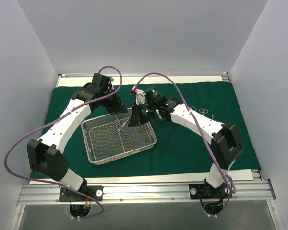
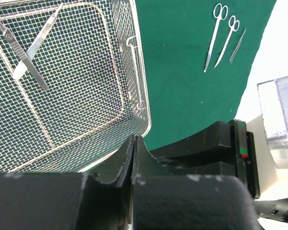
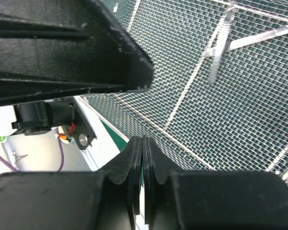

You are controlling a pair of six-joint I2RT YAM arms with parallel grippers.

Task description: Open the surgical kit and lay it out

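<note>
The wire mesh tray holds two scalpel handles, crossed: a grey one and a paler one. My left gripper is shut over the tray's back, with nothing seen between its fingers. My right gripper, also shut and empty, hangs over the tray's right part, close beside the left one; their fingers fill much of each wrist view. Two pairs of scissors and a slim tweezer-like instrument lie on the green cloth to the right of the tray.
The green cloth is clear at the front right. Pale walls enclose the workspace at back and sides. The right arm stretches over the cloth between tray and laid-out instruments.
</note>
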